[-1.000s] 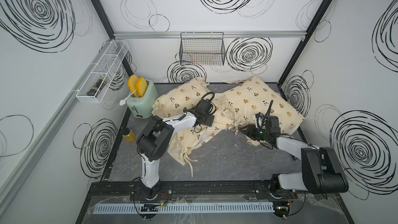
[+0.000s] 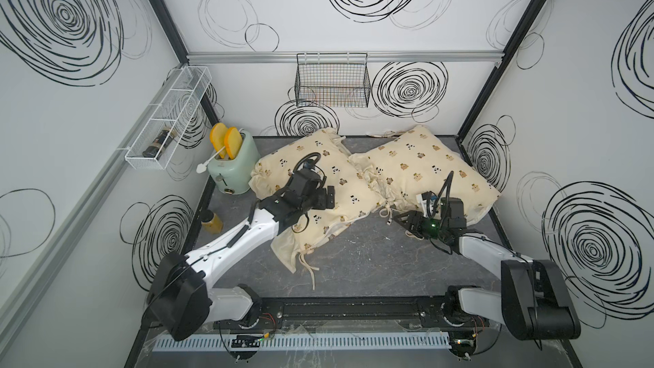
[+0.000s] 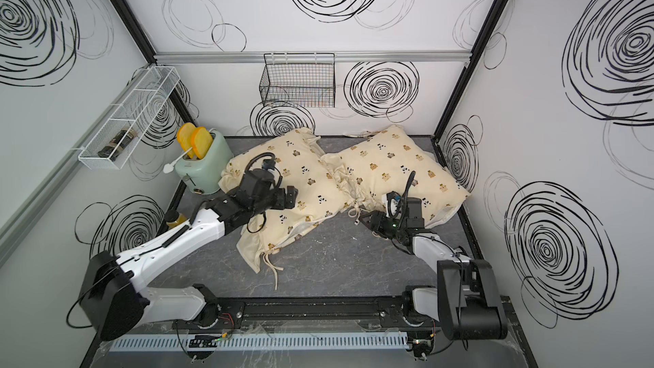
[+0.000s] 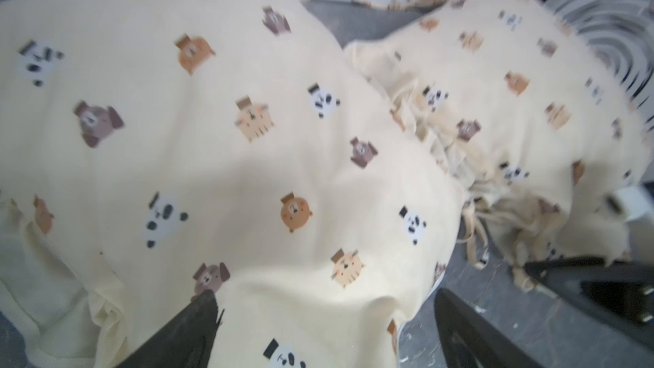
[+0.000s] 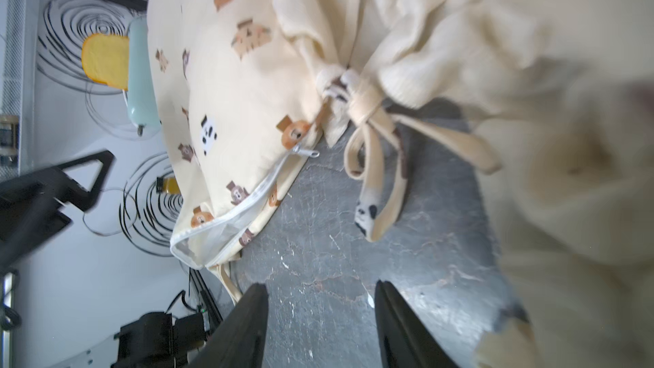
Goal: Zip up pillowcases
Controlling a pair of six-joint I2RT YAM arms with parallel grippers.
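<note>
Two cream pillowcases with animal faces, both plump, lie side by side. In the right wrist view the left pillowcase has its white zipper edge gaping along the front, and a metal zipper pull sits at the right end of that opening. My left gripper is open above the left pillowcase, nothing between its fingers. At the front left of the right pillowcase, my right gripper stands with its fingers apart and only grey table between them. Knotted fabric ties hang just beyond those fingers.
A green toaster with yellow slices stands at the back left, near a yellow bottle. A wire basket hangs on the back wall. The front-middle table is clear.
My left arm has swung left over the left pillowcase. The right gripper shifted only slightly.
</note>
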